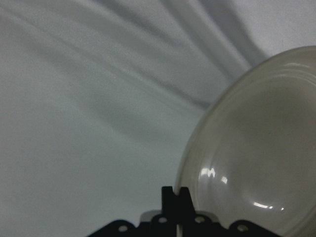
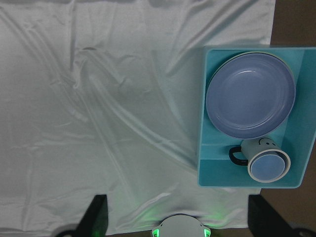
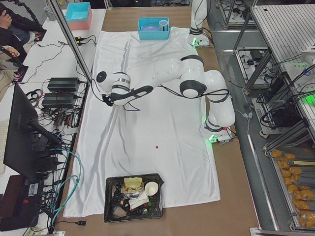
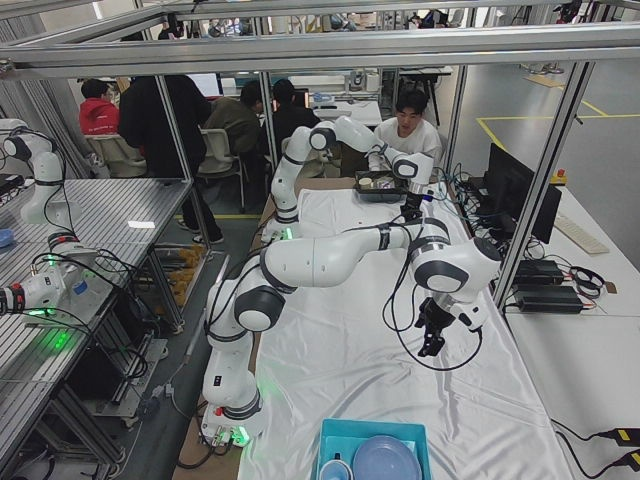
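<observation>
In the left wrist view a glossy cream plate or bowl (image 1: 256, 143) fills the right side over white cloth. My left gripper has its fingertips close together at the dish's near rim; whether the rim is between them is unclear. My right gripper stands open in the right wrist view, nothing between its fingers, above the cloth and beside a teal bin (image 2: 210, 173) holding stacked blue plates (image 2: 249, 91) and a mug (image 2: 286, 165) with a blue item inside.
A black tray (image 3: 108, 206) with food items and a white bowl (image 3: 151, 188) sits at one end of the white cloth (image 3: 182, 157). The middle of the cloth is mostly clear. Monitors, cables and metal frames flank the table.
</observation>
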